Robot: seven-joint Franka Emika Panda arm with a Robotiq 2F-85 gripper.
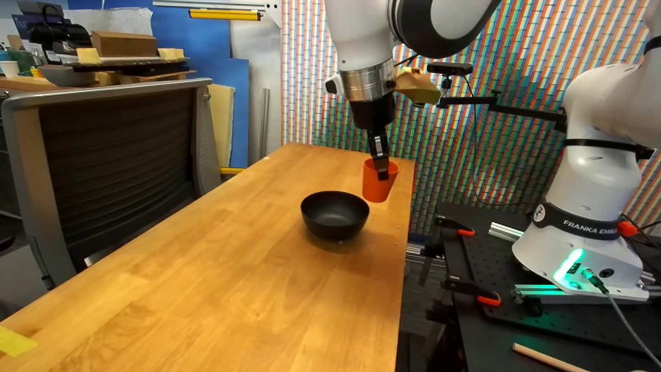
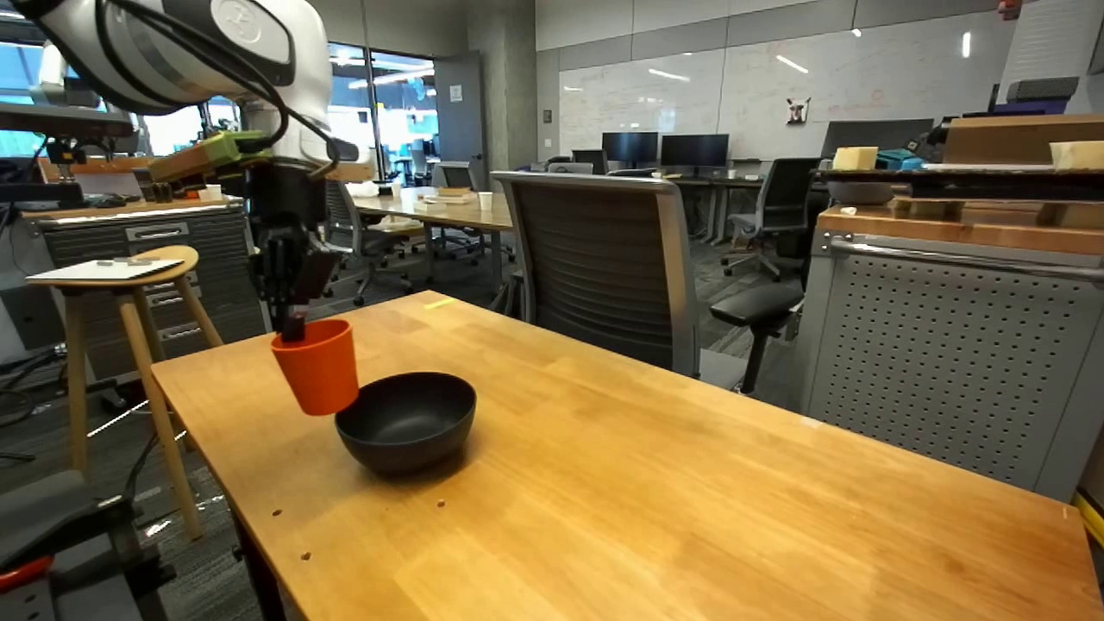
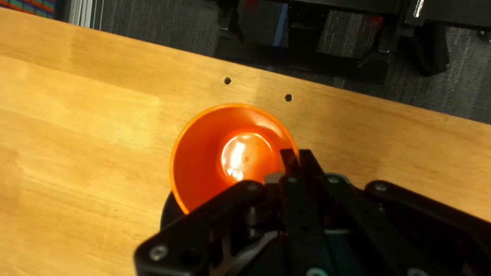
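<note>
An orange cup (image 1: 375, 186) hangs from my gripper (image 1: 380, 172), which is shut on its rim. In exterior view 2 the cup (image 2: 317, 371) is nearly upright, slightly tilted, and its base appears clear of the wooden table. Looking down in the wrist view, I see an empty inside of the cup (image 3: 207, 161), with the gripper pinching the wall on its right. A black bowl (image 1: 334, 217) stands upright and empty on the table; the cup is beside it, toward the far right in exterior view 1. Most of the bowl (image 3: 171, 212) is hidden in the wrist view.
The wooden table (image 1: 248, 279) is bare apart from the bowl, with wide free room on the chair side. A grey office chair (image 1: 117, 167) stands along one edge. Beyond the opposite edge is the black robot stand (image 1: 496, 248), across a gap.
</note>
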